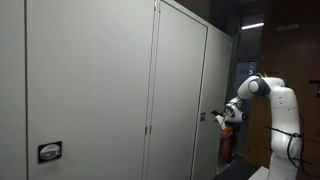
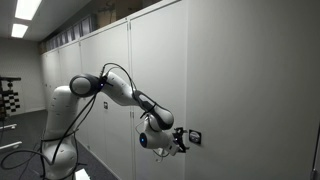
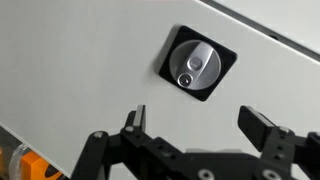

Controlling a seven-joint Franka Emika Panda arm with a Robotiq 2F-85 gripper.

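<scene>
A round silver latch in a square black plate is set into a pale grey cabinet door. My gripper faces this door in the wrist view, its fingers wide apart and nothing between them. The latch shows just beyond the fingertips, toward the top of that view. From the second exterior view, the gripper is close beside the dark latch plate; whether it touches the door cannot be told. The gripper looks small and far off in the first exterior view, at the far door's latch.
A row of tall grey cabinet doors fills most of the first exterior view, with another latch on the near door. An orange object shows at the wrist view's lower left. Brown wood panelling stands behind the arm.
</scene>
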